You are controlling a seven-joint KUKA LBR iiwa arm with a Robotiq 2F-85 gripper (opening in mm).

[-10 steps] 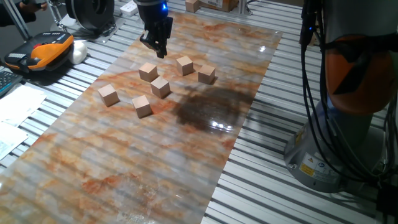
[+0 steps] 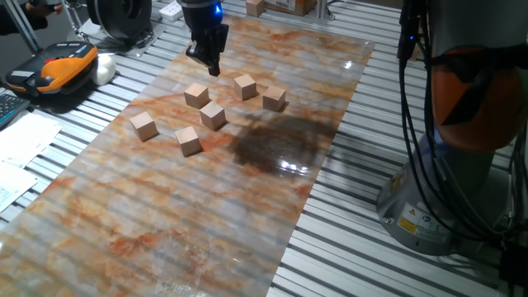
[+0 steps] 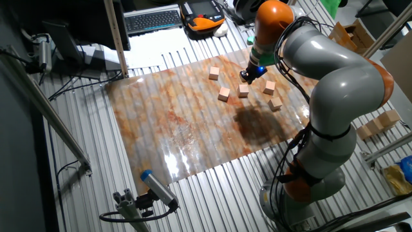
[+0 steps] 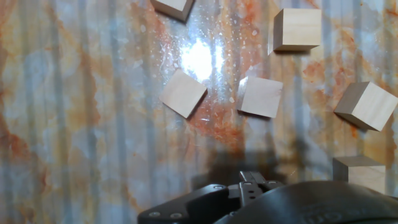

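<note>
Several plain wooden cubes lie apart on the marbled sheet (image 2: 157, 206), among them a left cube (image 2: 143, 126), a near cube (image 2: 188, 141) and a right cube (image 2: 274, 98). Above the sheet, just behind the group, hangs my gripper (image 2: 214, 71), pointing down. Its fingers come together at a narrow tip, shut, and nothing shows between them. In the wrist view the gripper is at the bottom edge, with a pale cube (image 4: 260, 97) ahead of it. Its dark body partly covers another cube (image 4: 359, 173) at lower right.
An orange-and-black device (image 2: 58, 70) and papers (image 2: 25, 148) lie beyond the sheet's left edge. More wooden blocks (image 3: 378, 125) stand beyond the arm. A camera on a post (image 3: 158, 190) rises near the sheet. The sheet's left half in exterior view 2 is clear.
</note>
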